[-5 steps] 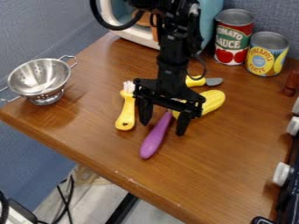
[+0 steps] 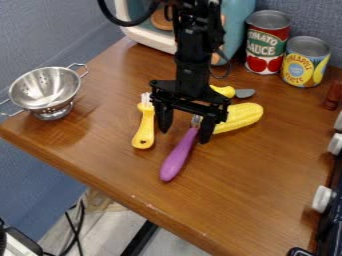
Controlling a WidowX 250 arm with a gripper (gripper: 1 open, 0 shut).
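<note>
My black gripper hangs over the middle of the wooden table, its two fingers spread apart and pointing down. Below it lie a purple eggplant-like item with its top under the gripper, and a yellow corn cob just right of the fingers. A yellow-handled brush lies left of the gripper. Another yellow handle with a grey spoon-like end is partly hidden behind the arm. I see nothing clearly held between the fingers.
A steel colander sits at the left table edge. Two cans and a light-blue appliance stand at the back. A black stove with white knobs is at the right edge. The front of the table is clear.
The gripper has shifted slightly upward in the view since one second ago. The corn cob has shifted slightly to the right, while the other objects on the table appear unmoved.
</note>
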